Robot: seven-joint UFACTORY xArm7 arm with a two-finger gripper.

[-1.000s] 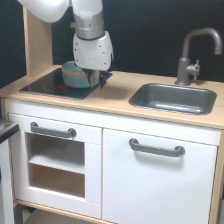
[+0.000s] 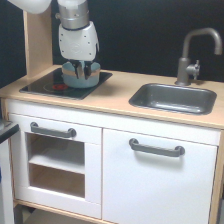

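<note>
My white gripper (image 2: pixel 82 68) hangs over the black stovetop at the back left, its fingers down at a blue-grey pot (image 2: pixel 74 80) standing on the stovetop (image 2: pixel 51 84). The fingers overlap the pot in this view; whether they are open or shut on it is too small to tell.
A steel sink (image 2: pixel 174 98) with a faucet (image 2: pixel 186 62) is at the right of the wooden counter (image 2: pixel 125 89). Below are white cabinets (image 2: pixel 157 185) with grey handles and an open niche at the left. The counter between stovetop and sink is clear.
My gripper has shifted slightly left, further over the pot. The pot is in the same spot on the stovetop.
</note>
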